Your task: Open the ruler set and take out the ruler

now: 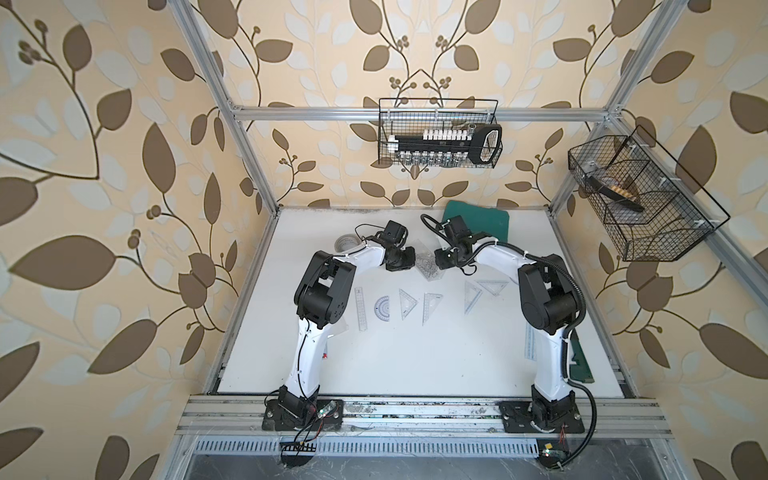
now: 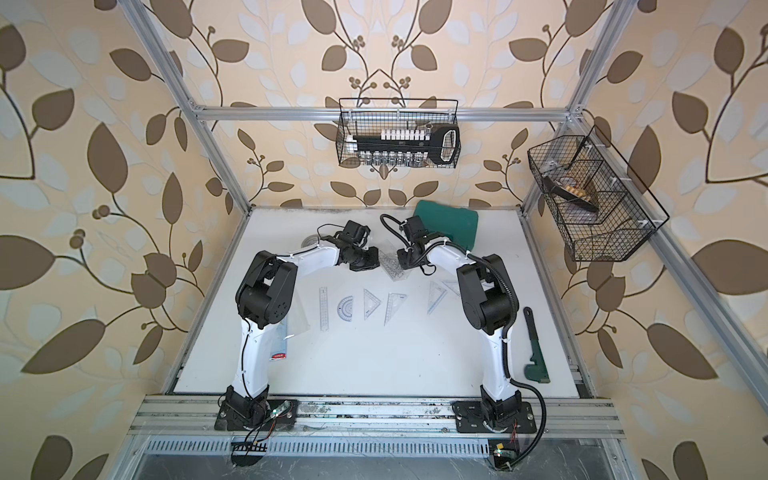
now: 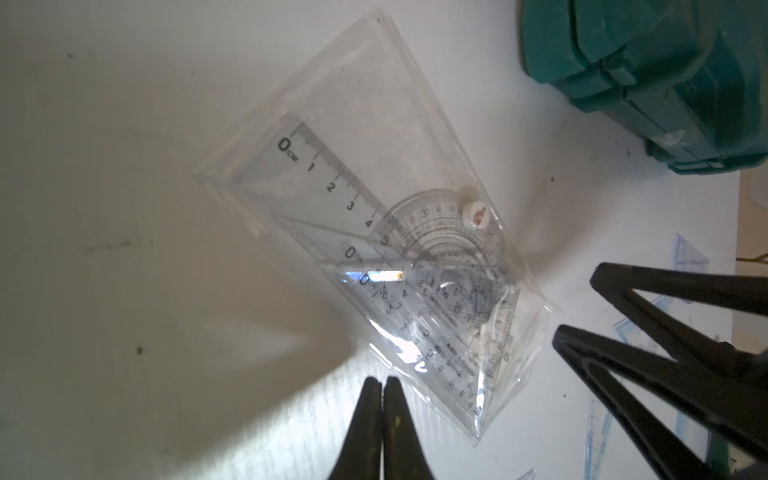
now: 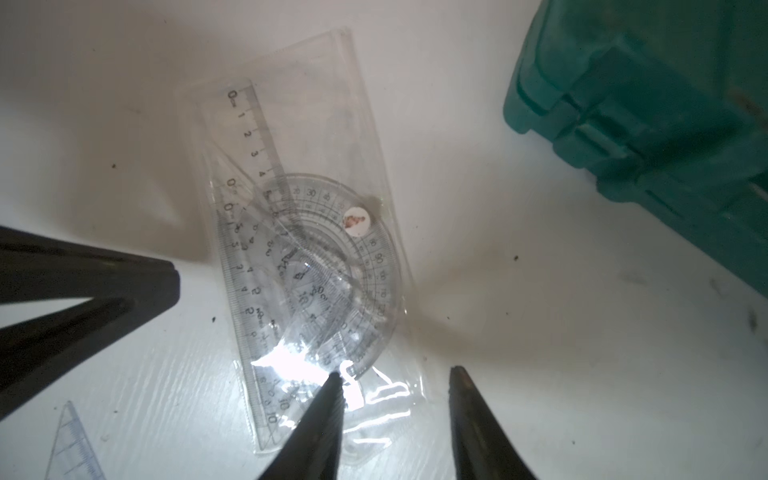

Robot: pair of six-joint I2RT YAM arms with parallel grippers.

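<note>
A clear plastic pouch (image 3: 424, 104) lies flat on the table with its button snap showing. Inside it are a ruler (image 4: 261, 128), a protractor (image 4: 384, 272) and set squares, overlapping and hard to separate by eye. Beside the pouch's long edge my left gripper is shut, and nothing shows between its fingertips. Over the pouch's near end my right gripper stands open, its gap empty. In the top left view the two grippers face each other across the pouch (image 1: 429, 268).
A green case (image 4: 640, 104) stands behind and to the right. Loose drawing tools lie in front: a short ruler (image 1: 361, 309), a protractor (image 1: 382, 309) and several set squares. The table's front middle is bare. A green tool (image 2: 535, 348) lies far right.
</note>
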